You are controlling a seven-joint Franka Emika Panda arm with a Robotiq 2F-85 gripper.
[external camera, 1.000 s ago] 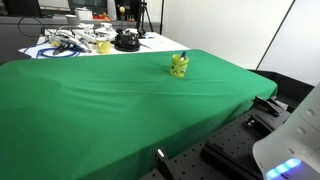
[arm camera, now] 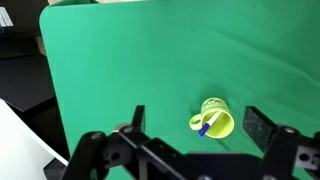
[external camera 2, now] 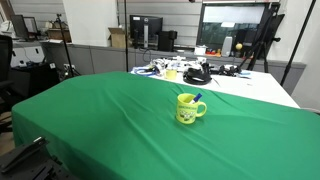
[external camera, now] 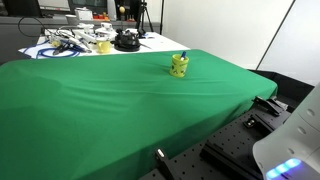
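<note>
A yellow patterned mug (external camera 2: 186,110) stands upright on the green table (external camera 2: 100,110), its handle to the right in exterior view 2. A blue marker (external camera 2: 196,100) pokes out of its top. From above, the wrist view shows the mug (arm camera: 214,103) below centre, with the marker (arm camera: 207,127) leaning over the rim by the handle. My gripper is open, its fingers wide apart on either side of the mug in that view. Nothing is held. In exterior view 1 the mug (external camera: 179,67) is well apart from the dark brackets near the lower edge.
Behind the green surface, a white table (external camera 2: 270,91) carries cables, a black device (external camera 2: 199,74) and another yellow cup (external camera 2: 171,74). The green cloth around the mug is clear on all sides. A white wall (external camera: 225,30) rises at the right back in exterior view 1.
</note>
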